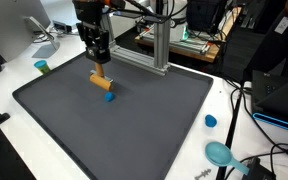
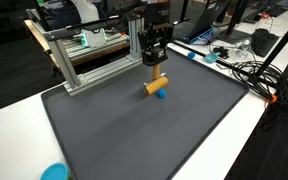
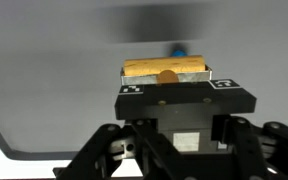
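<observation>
A wooden mallet-like piece hangs upright from my gripper (image 1: 99,63), its short handle (image 2: 156,73) between the fingers. The orange-tan cylindrical head (image 1: 102,82) lies crosswise below, low over the grey table. Seen from the wrist, my gripper is shut on the handle, and the head (image 3: 164,67) shows just beyond the fingertips. Close by the head is a small blue object (image 1: 110,96), partly hidden in the wrist view; in exterior view 2 this blue object (image 2: 162,94) appears right beside the head. Whether the head touches it or the table, I cannot tell.
Another blue piece (image 1: 210,121) and a teal bowl-like item (image 1: 222,156) are at the right in exterior view 1. A green cup (image 1: 42,67) stands off the far left edge. A silver-grey rail frame (image 2: 109,73) stands on the table's side. Much of the grey table is bare.
</observation>
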